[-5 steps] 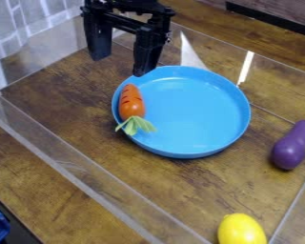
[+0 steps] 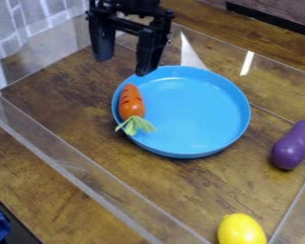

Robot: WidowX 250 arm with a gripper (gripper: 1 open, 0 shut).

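My black gripper [image 2: 125,54] hangs at the top of the camera view, open, its two dark fingers spread apart above the back left rim of a blue round plate [image 2: 193,119]. An orange toy carrot [image 2: 132,103] with pale green leaves lies on the left part of the plate, below the gripper, with nothing between the fingers.
A purple eggplant [image 2: 290,148] lies right of the plate, a yellow lemon [image 2: 240,230] at the bottom right. The wooden floor [image 2: 60,110] is clear on the left, within transparent walls. A blue object [image 2: 0,227] shows at the bottom left corner.
The gripper has shifted slightly. The plate, carrot, eggplant and lemon have not moved.
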